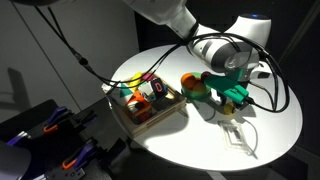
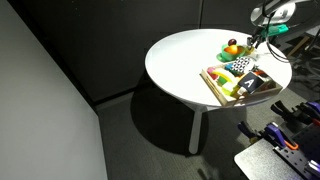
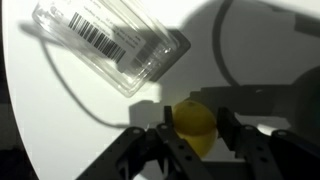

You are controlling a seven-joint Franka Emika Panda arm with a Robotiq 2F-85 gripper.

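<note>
A round yellow object (image 3: pixel 194 122) shows between the two fingertips of my gripper in the wrist view. One fingertip is on either side of it, close to its surface; whether both press on it cannot be made out. In exterior view 1 the yellow object (image 1: pixel 229 108) sits low under the white arm, near the right side of the round table, partly hidden by the gripper. In exterior view 2 the gripper (image 2: pixel 254 42) is small at the far edge, by the green bowl (image 2: pixel 228 56).
A clear plastic package with a barcode (image 3: pixel 105 38) lies close by; it is also the clear package (image 1: pixel 235 137) nearer the table front. The green bowl (image 1: pixel 190 82) holds orange fruit. A wooden tray (image 1: pixel 147 129) of mixed items stands left. The table front is bare except for the clear plastic package.
</note>
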